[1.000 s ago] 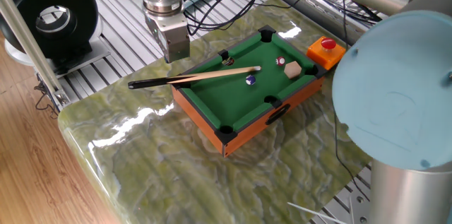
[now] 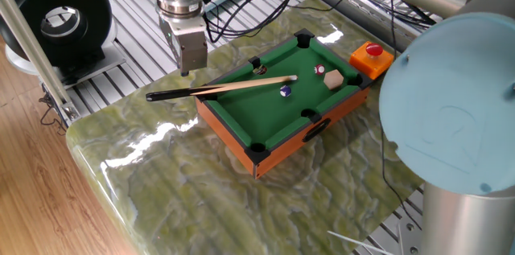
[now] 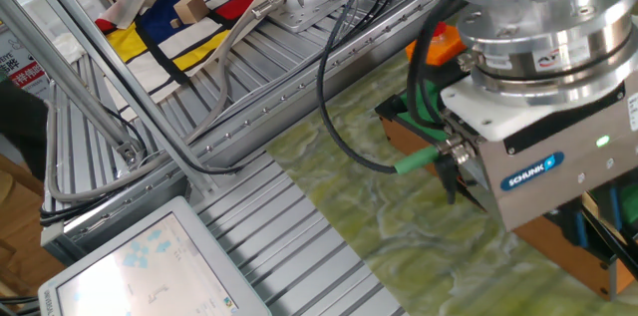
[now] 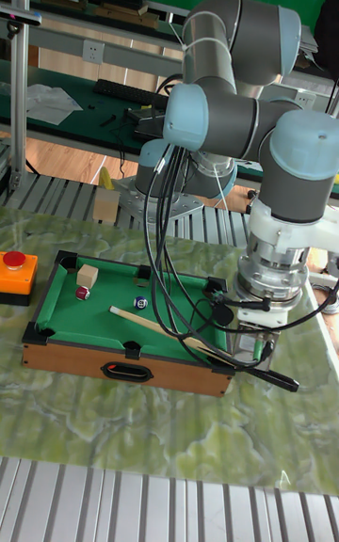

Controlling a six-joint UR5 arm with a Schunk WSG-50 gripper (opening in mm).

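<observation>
A miniature pool table with green felt and orange-brown sides stands on the marbled surface. Across its edge lies a cue, its black handle sticking out past the table's end. A blue-and-white ball, a dark red ball and a small wooden block rest on the felt. My gripper hangs over the handle end of the cue, apparently clear of it in exterior view 1. Its metal body fills the right of exterior view 2. The finger gap does not show clearly.
An orange box with a red button sits beside the table's far corner. Black cables droop from the arm in front of the pool table. Marbled surface is bare at the near side.
In exterior view 1 my gripper has shifted left over the last second, from beside the table's corner to over the cue handle. Cue, balls and block have stayed put.
</observation>
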